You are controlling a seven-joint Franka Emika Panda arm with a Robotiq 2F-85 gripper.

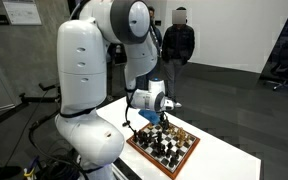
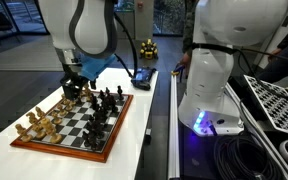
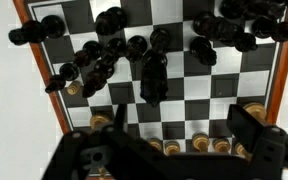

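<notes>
A wooden-framed chessboard lies on the white table, bearing dark and light pieces. My gripper hangs above it, open, its black fingers standing apart near the bottom of the wrist view. Ahead of the gap between them, a tall dark piece stands near the board's middle. Nothing shows held in the fingers. In exterior view 2, the gripper is over the far part of the board, and its fingertips are hard to make out among the pieces.
More dark pieces crowd one side of the board, and light ones line the other. Several tall pieces stand close together. Bare white table lies to the board's right in exterior view 1. A person stands in the background.
</notes>
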